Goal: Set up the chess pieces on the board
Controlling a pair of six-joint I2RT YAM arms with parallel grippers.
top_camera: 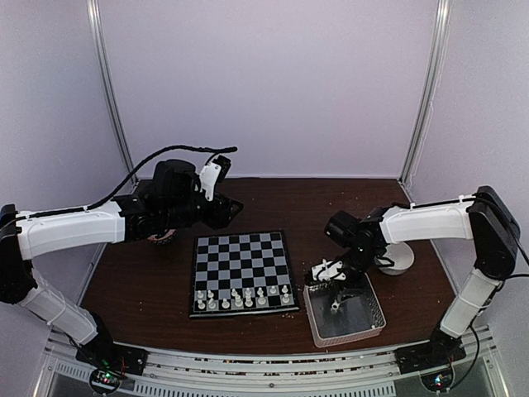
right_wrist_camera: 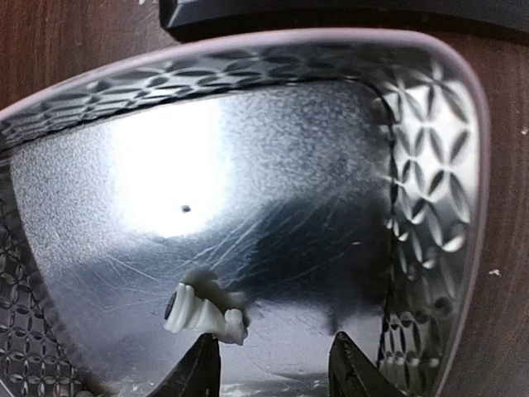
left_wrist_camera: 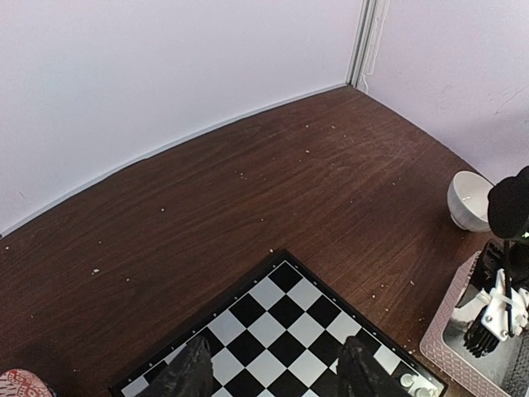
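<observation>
The chessboard (top_camera: pixel 241 258) lies mid-table, white pieces (top_camera: pixel 248 298) standing along its near side. One white piece (right_wrist_camera: pixel 204 314) lies on its side near the left of the metal tray (right_wrist_camera: pixel 297 165). My right gripper is open over the tray, its fingertips a little farther back than that piece, nothing between them. My left gripper hangs open and empty above the table, left of and behind the board's middle in the top view.
A white bowl (top_camera: pixel 400 261) sits behind the tray at the right. A red patterned object (left_wrist_camera: pixel 20 385) is partly visible at the left. The back of the table is clear.
</observation>
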